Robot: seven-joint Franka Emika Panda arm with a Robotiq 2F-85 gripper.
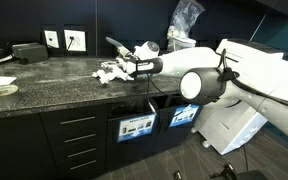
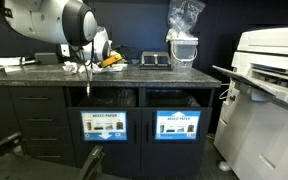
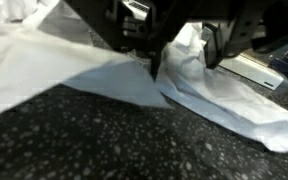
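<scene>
Crumpled white sheets, paper or cloth, lie on the dark speckled countertop [image 1: 44,95]. In the wrist view one white sheet [image 3: 94,75] spreads on the left and another white strip [image 3: 234,105] runs to the lower right. My gripper reaches in from the top of that view, its dark fingers close over the white material. Whether they stand apart or pinch a sheet is not clear. From outside, the gripper [image 1: 132,68] is low over the counter beside the white pile [image 1: 108,73].
A tape roll [image 1: 4,92] sits on the counter's left part, with bare counter between it and the pile. Bins labelled for mixed paper [image 2: 104,125] stand under the counter. A metal device [image 2: 155,60] and a clear-bagged container [image 2: 185,46] are at the back.
</scene>
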